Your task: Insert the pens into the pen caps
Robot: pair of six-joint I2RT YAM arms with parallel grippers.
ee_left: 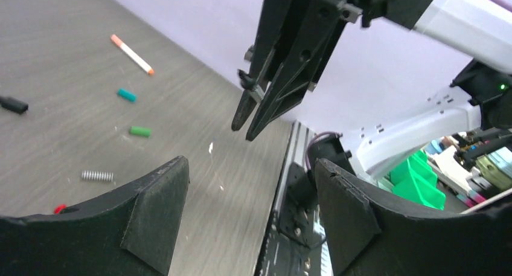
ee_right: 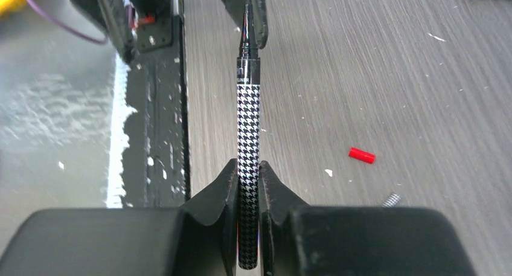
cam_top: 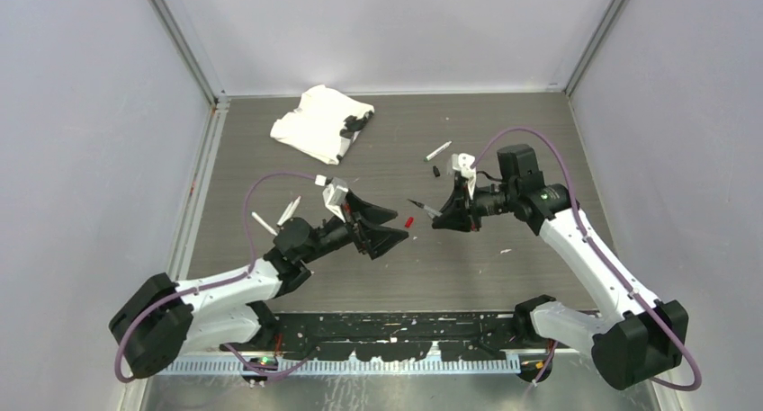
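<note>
My right gripper is shut on a houndstooth pen (ee_right: 248, 125), whose black tapered tip is bare. In the top view, that tip points left, away from the right gripper (cam_top: 436, 218). My left gripper stands open and empty, left of the pen. One of its fingers shows close to the pen tip in the right wrist view; whether they touch I cannot tell. Loose on the table lie a red cap (ee_right: 361, 155), a small grey patterned cap (ee_left: 98, 176), a green cap (ee_left: 140, 131), a teal cap (ee_left: 127, 95) and a black cap (cam_top: 436, 171).
An orange-ended white pen lies toward the right side. Another white pen (cam_top: 437, 151) rests near the black cap. Two more white pens (cam_top: 289, 210) lie behind the left arm. A white cloth (cam_top: 322, 123) covers the back left; the back middle is largely clear.
</note>
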